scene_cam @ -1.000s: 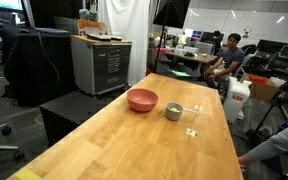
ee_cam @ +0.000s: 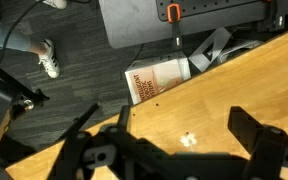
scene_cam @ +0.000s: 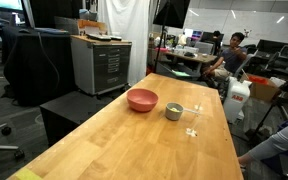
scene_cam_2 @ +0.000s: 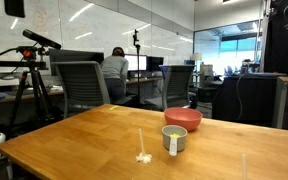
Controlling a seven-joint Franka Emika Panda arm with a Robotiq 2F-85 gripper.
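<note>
A red bowl (scene_cam: 142, 99) rests on the wooden table (scene_cam: 114, 140), and in exterior view 2 the same bowl (scene_cam_2: 183, 118) stands behind a small grey pot (scene_cam_2: 174, 136). The pot (scene_cam: 173, 111) has a pale handle (scene_cam_2: 173, 146) pointing toward that camera. Beside it is a thin pale stick (scene_cam_2: 141, 140) with a small white piece (scene_cam_2: 144, 157) at its foot. In the wrist view my gripper is open, its fingers wide apart with nothing between them. Below it are the table's edge and a white mark (ee_cam: 188, 140); neither bowl nor pot shows there.
Along one side of the table, the wrist view shows the floor, a grey metal surface (ee_cam: 164, 20) and a printed paper or box (ee_cam: 156, 77). A black cabinet (scene_cam: 79, 115) borders the table's left side. Much of the near tabletop is bare. A person (scene_cam: 229, 55) sits in the background.
The bowl, pot and table items have stayed in place. In the background, the seated person has shifted and now leans differently. No arm movement shows in exterior view 1.
</note>
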